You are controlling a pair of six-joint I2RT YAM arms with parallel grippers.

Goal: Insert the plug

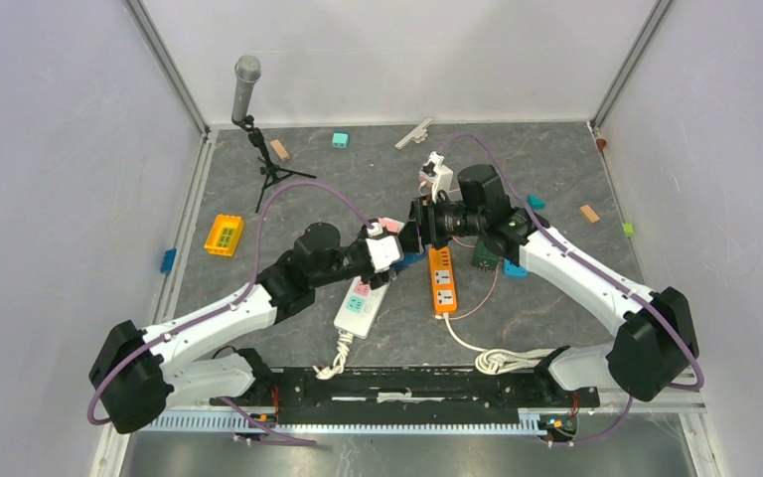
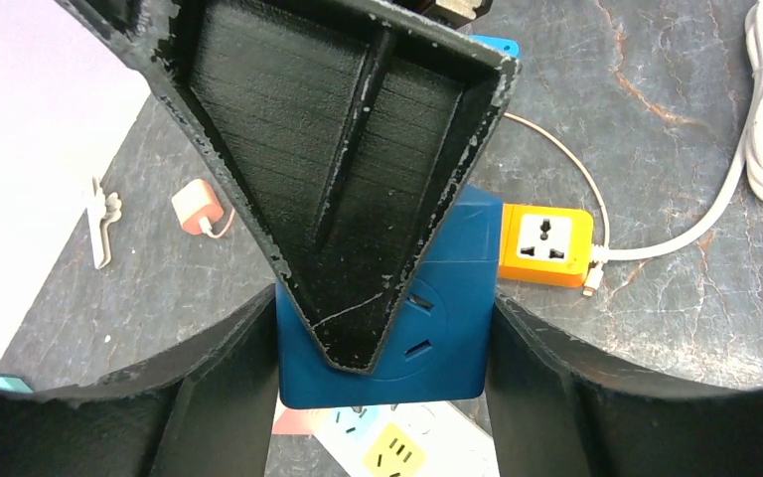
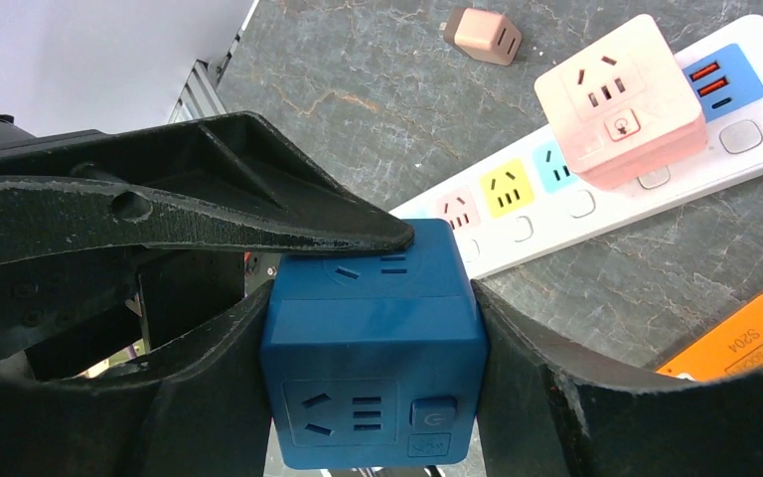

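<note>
A blue cube plug adapter (image 1: 408,260) is held in mid-air above the white power strip (image 1: 356,314). My left gripper is shut on it, and my right gripper grips it as well, so the two meet over the middle of the table. The white strip has coloured sockets, with a pink cube adapter (image 3: 616,109) plugged in near one end. An orange power strip (image 1: 442,288) lies just to the right, with its cable running down to a coil.
A microphone stand (image 1: 270,171) stands back left, with a yellow box (image 1: 223,237) in front of it. A small pink charger (image 2: 195,207), small blocks and a white clip (image 1: 414,133) lie around. The left and back floor has free room.
</note>
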